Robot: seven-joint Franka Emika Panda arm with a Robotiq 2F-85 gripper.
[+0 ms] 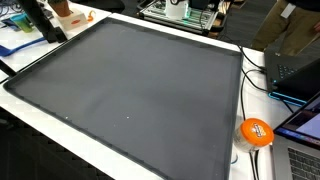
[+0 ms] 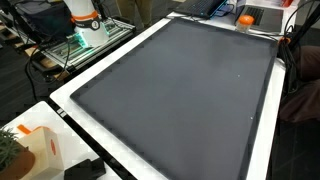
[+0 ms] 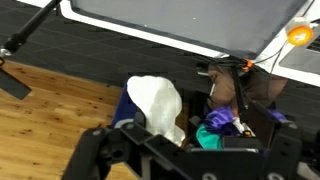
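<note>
Along the bottom of the wrist view, my gripper stands open, its dark fingers spread apart. It is out over the side of the table, with floor and clutter below. A crumpled-looking white item [image 3: 155,100] shows beyond the fingers; what it is and how far off it lies cannot be told. The grey board [image 1: 135,85] on the table is bare in both exterior views. Beside it stands a small round container with an orange top [image 1: 254,133], also visible as an orange disc [image 3: 300,35] at the wrist view's upper right.
Laptops [image 1: 300,160] and cables edge the board on the right. A potted plant [image 2: 14,150] and white-orange box [image 2: 42,150] occupy a near corner. Part of the white robot arm [image 2: 88,30] shows off the board's side. Purple and teal cloth [image 3: 215,127] lies below.
</note>
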